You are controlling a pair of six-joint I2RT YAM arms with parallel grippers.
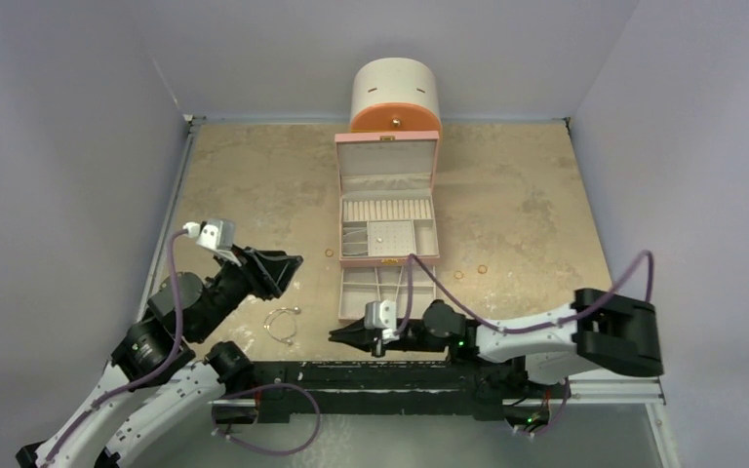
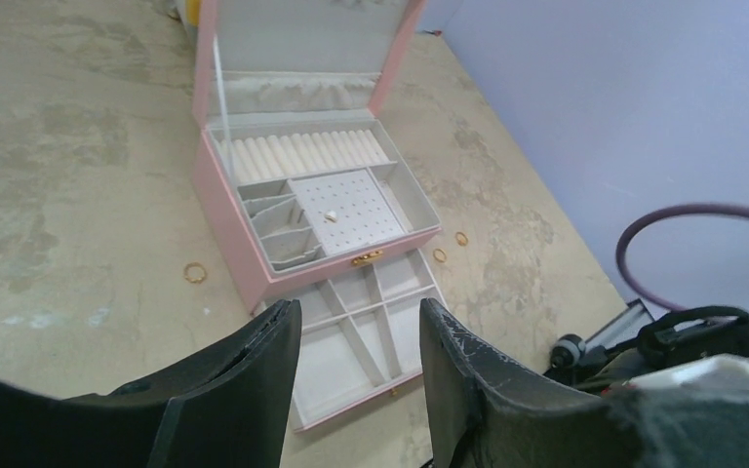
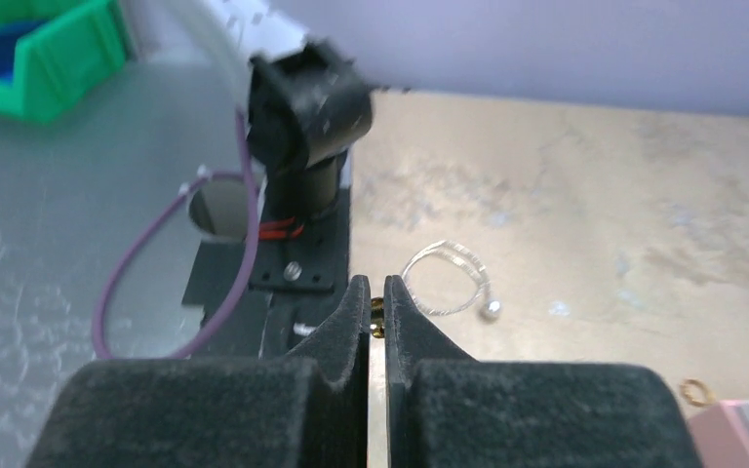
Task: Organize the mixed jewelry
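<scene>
My right gripper is shut, with a small gold piece (image 3: 377, 318) showing between its fingertips; its exact shape is hidden. In the top view this gripper points left, beside the pulled-out lower drawer (image 1: 356, 304). The pink jewelry box (image 2: 222, 210) stands with its lid up, and a small white item (image 2: 331, 215) sits on its dotted pad. My left gripper is open and empty, left of the box. On the table lie a silver bracelet (image 3: 489, 287), a gold ring (image 2: 195, 273) left of the box and two rings (image 2: 461, 238) (image 2: 439, 255) to its right.
A white container with an orange front (image 1: 396, 118) stands behind the box. Purple cables (image 1: 507, 330) hang along both arms. The table is clear at the far left and far right.
</scene>
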